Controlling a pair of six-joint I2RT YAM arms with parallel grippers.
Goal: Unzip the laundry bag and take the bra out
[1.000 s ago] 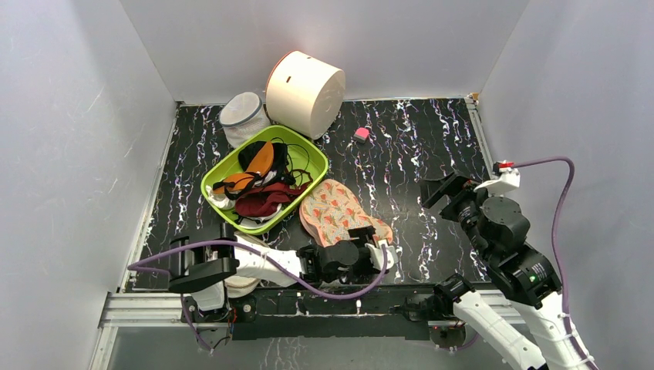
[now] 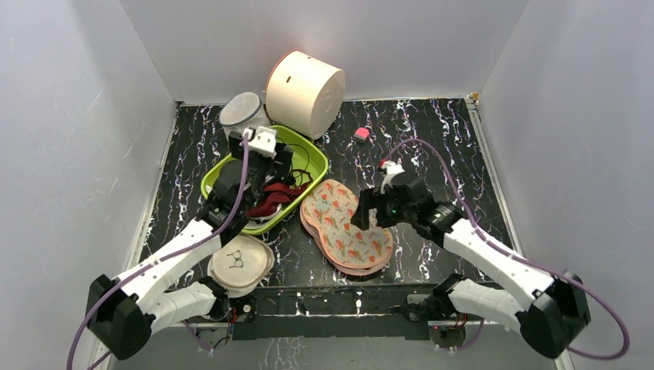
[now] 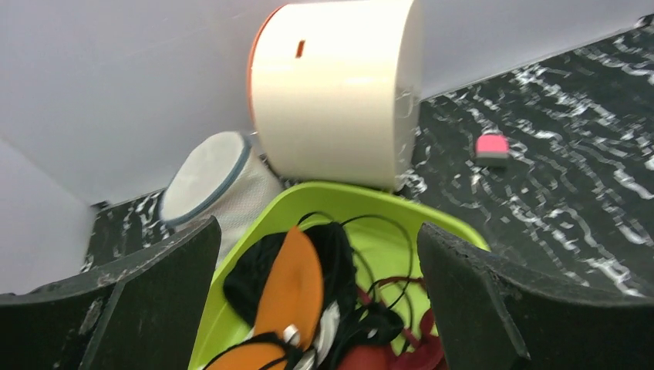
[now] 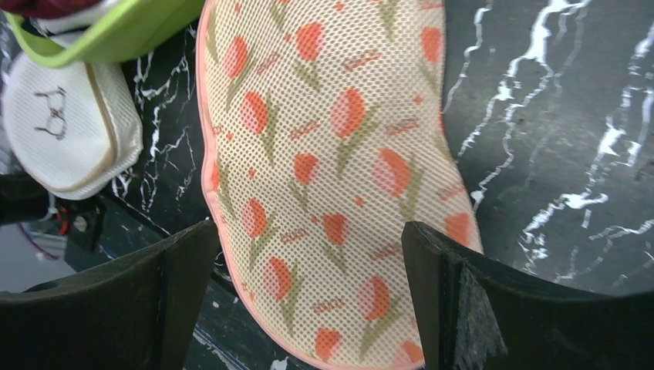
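Observation:
A floral mesh laundry bag [image 2: 343, 223] with pink edging lies on the dark table, right of the green basket. Over it my right gripper stands open, the printed mesh showing between its fingers without contact that I can make out. My left gripper is open above the green basket [image 3: 332, 193]. Inside the basket are an orange and black garment [image 3: 291, 277] and dark red straps [image 3: 420, 347]; nothing is gripped. From above, the left arm covers much of these garments. Whether a bra is inside the floral bag cannot be told.
A white round mesh bag [image 2: 241, 282] lies at the front left. Behind the basket stand a large cream drum [image 2: 305, 92] and a white mesh cylinder [image 2: 245, 112]. A small pink and grey block [image 2: 361, 135] sits farther back; the right side is clear.
My left arm has swung from over the floral bag to above the basket. My right arm has come in leftward from the right side to over the bag.

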